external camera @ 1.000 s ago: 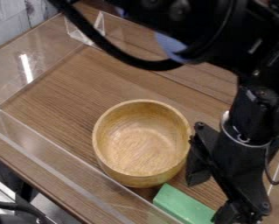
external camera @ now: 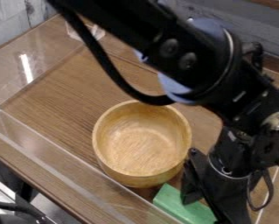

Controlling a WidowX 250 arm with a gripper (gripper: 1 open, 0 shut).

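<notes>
My gripper (external camera: 214, 187) is low at the bottom right, over a green block (external camera: 177, 205) that lies on the wooden table and is partly hidden by the fingers. The fingers are dark and partly hidden; I cannot tell whether they grip the block. Just left of them sits an empty wooden bowl (external camera: 139, 142).
A clear plastic edge (external camera: 59, 153) runs along the near left of the table (external camera: 72, 96). The table's middle left is bare. Cables hang at the bottom left, off the table, and a small clear object stands at the top left.
The arm and gripper have shifted slightly and sit over more of the green block. The bowl has stayed put.
</notes>
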